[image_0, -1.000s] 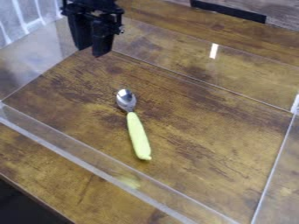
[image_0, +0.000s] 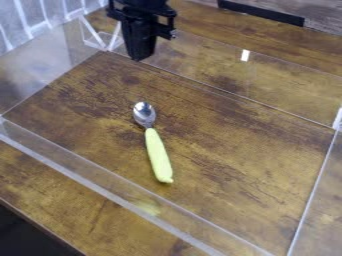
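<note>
A spoon with a pale yellow-green handle (image_0: 159, 155) lies on the wooden surface, its silver bowl (image_0: 144, 114) toward the back. My black gripper (image_0: 140, 50) hangs at the top, left of centre, above and behind the spoon and apart from it. Its fingers look close together, and I see nothing held between them, though they are small and dark.
Clear plastic walls (image_0: 317, 185) surround the wooden work area. A white rack-like object (image_0: 47, 15) is at the back left. The work area's right is bare.
The gripper has shifted a little to the right and slightly upward. The spoon lies unchanged.
</note>
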